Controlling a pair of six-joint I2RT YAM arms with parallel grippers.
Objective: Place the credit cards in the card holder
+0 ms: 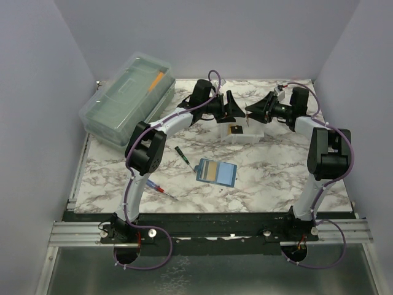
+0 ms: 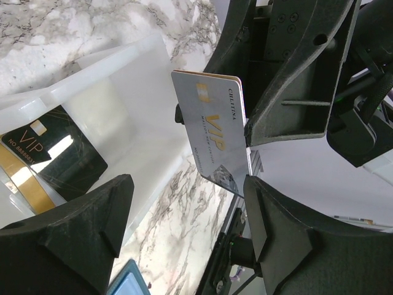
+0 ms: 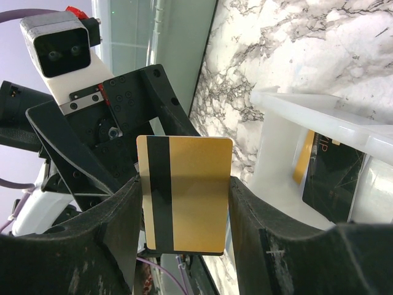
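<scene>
My right gripper is shut on a bank card [image 3: 199,190] by its side edges, holding it up above the white box. In the left wrist view its silver VIP face [image 2: 214,126] shows; the right wrist view shows a gold back with a black stripe. Close by, my left gripper is open, nothing gripped; the card's lower corner comes near one fingertip, contact unclear. A black VIP card [image 2: 58,153] and a gold card [image 2: 23,184] lie in the box. The blue card holder [image 1: 225,174] lies open on the table, a tan card [image 1: 209,171] in its left side.
The translucent white box [image 1: 249,139] sits beneath both grippers. A green-handled screwdriver [image 1: 182,155] and a blue-red one [image 1: 157,187] lie left of the holder. A large lidded bin [image 1: 126,101] fills the back left. Bare marble surrounds the holder's front and right.
</scene>
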